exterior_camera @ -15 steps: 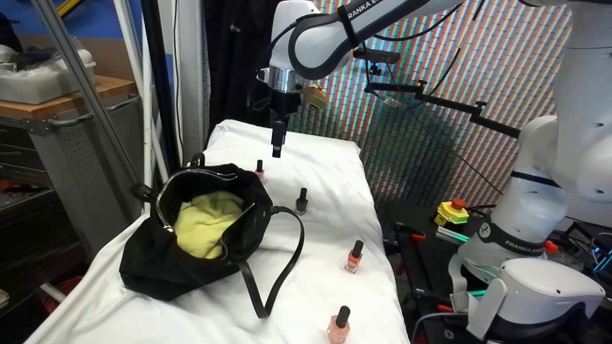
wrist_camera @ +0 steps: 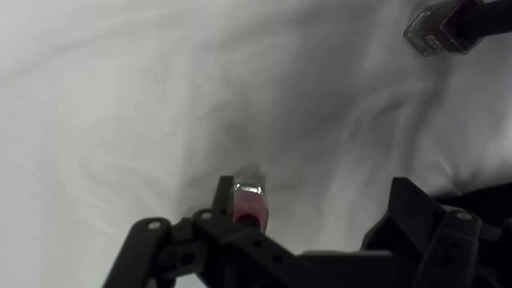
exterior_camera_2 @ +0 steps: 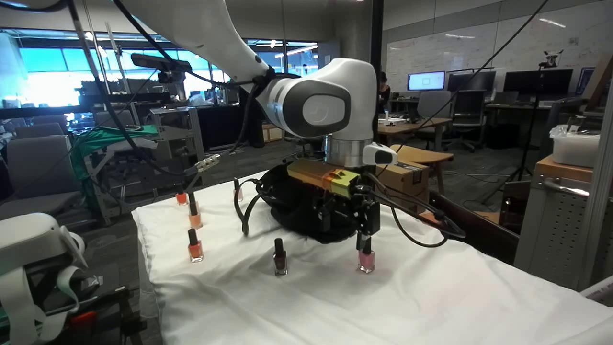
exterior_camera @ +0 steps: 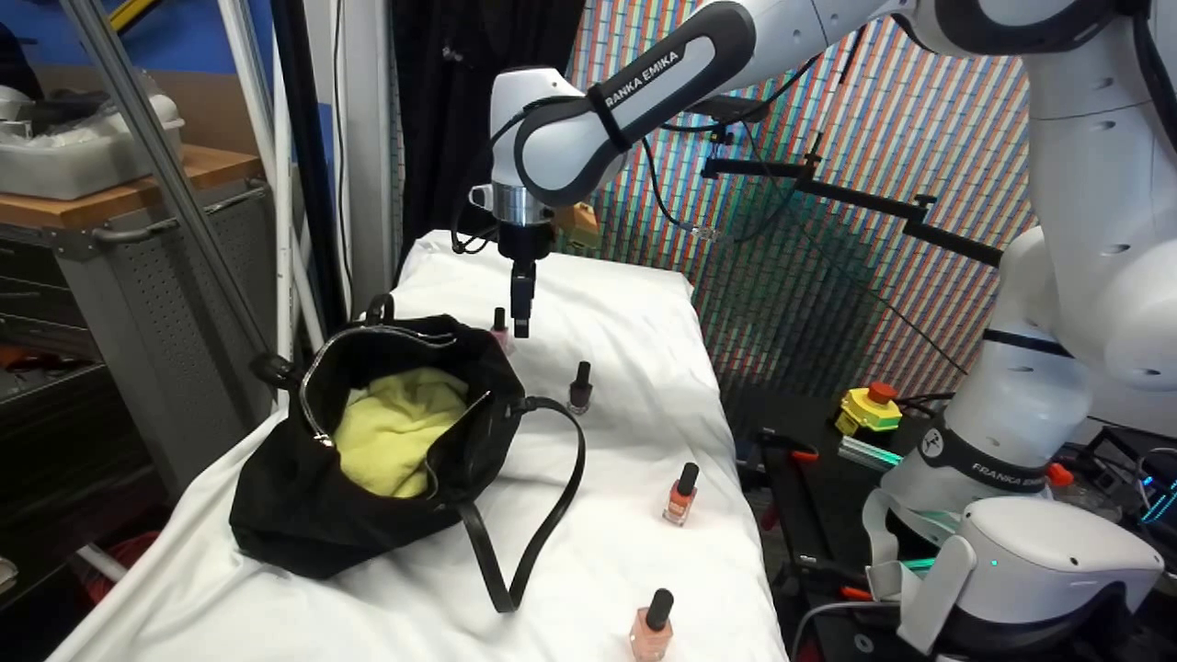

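A pink nail polish bottle (wrist_camera: 250, 206) with a black cap stands upright on the white cloth. In the wrist view it shows close against the inner side of the left finger; whether they touch I cannot tell. My gripper is open, its fingers wide apart, with the right finger (wrist_camera: 413, 209) well clear of the bottle. Exterior view 2 has the gripper (exterior_camera_2: 346, 229) low over the table, one finger by the cap of the pink bottle (exterior_camera_2: 366, 262). A dark nail polish bottle (exterior_camera: 580, 392) stands nearby, also at the wrist view's upper right.
A black bag (exterior_camera: 298, 502) lies open on the table with yellow cloth (exterior_camera: 397, 432) inside; its strap (exterior_camera: 563, 513) loops onto the sheet. Orange (exterior_camera: 680, 496) and peach (exterior_camera: 651, 631) bottles stand along the near right side. The sheet's far end is clear.
My gripper has come down and slightly left in exterior view 1, close to the pink bottle. The bottles and bag have not moved.
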